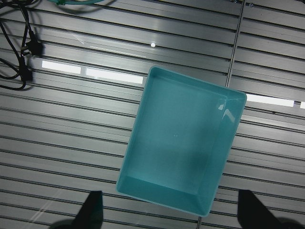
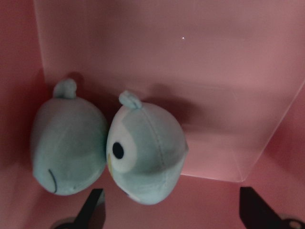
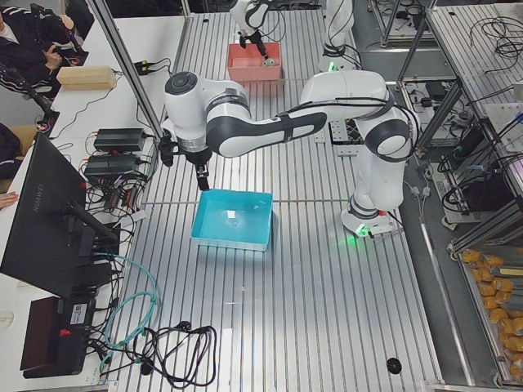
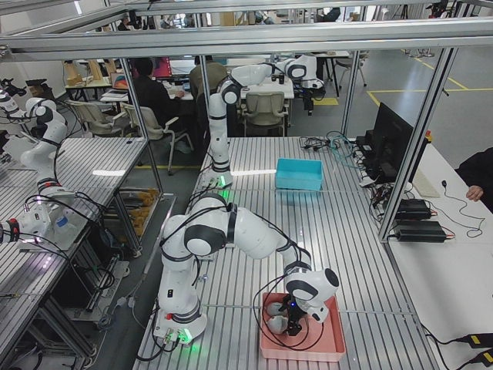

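Two pale blue plush toys, one [image 2: 69, 145] plain-looking, the other [image 2: 147, 155] with an eye showing, lie side by side in a pink bin [image 4: 323, 347]. My right gripper is down at this bin, open, its fingers either side of the toy with the eye and just below it in the wrist view; nothing is held. My left gripper hangs open and empty over the empty cyan bin [image 1: 176, 133].
A monitor [image 3: 45, 216] and power units stand along the side bench. Coiled black cables [image 3: 176, 359] and a cyan hose lie on the slatted table. The table between the bins is clear.
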